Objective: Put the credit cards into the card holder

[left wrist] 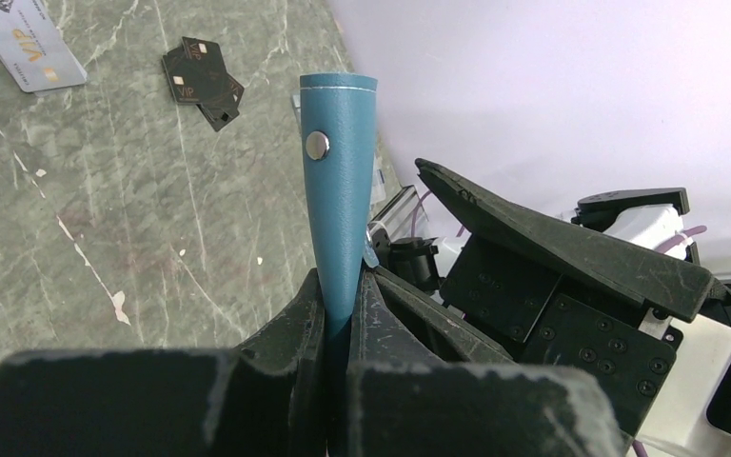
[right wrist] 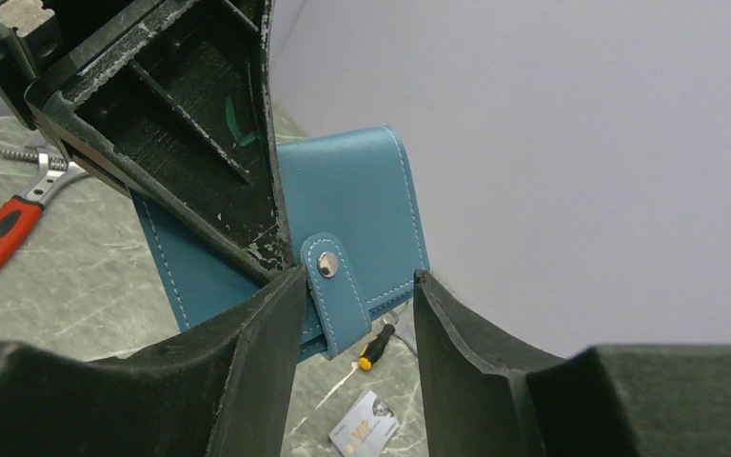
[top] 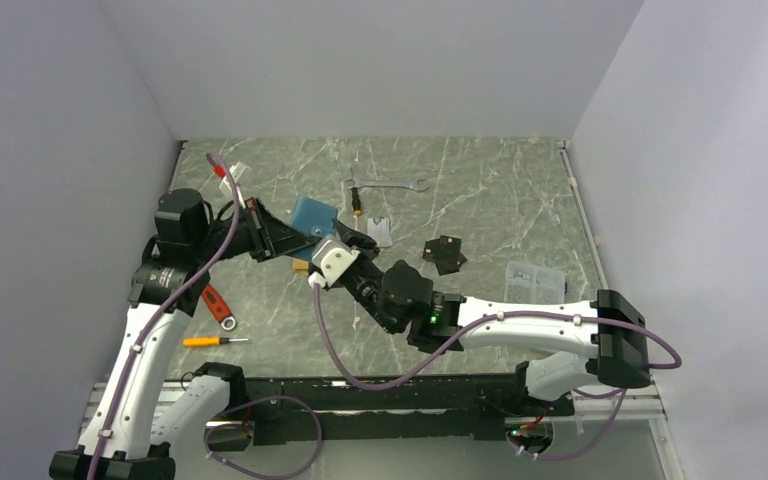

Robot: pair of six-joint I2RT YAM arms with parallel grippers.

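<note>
The blue card holder (top: 313, 216) hangs above the table, my left gripper shut on it. In the left wrist view the holder (left wrist: 338, 181) is edge-on and upright, a snap button near its top. My right gripper is open beside it. Its fingertips stand apart on either side of the closed strap (right wrist: 338, 290) of the holder; contact cannot be told. White VIP cards (top: 379, 232) and black cards (top: 445, 254) lie on the table. Gold cards (top: 301, 267) sit partly hidden under the holder.
A wrench (top: 388, 184) and a small screwdriver (top: 356, 202) lie at the back. The red wrench (top: 219, 307) and yellow screwdriver (top: 208, 341) are at front left. A clear box (top: 535, 284) stands at the right.
</note>
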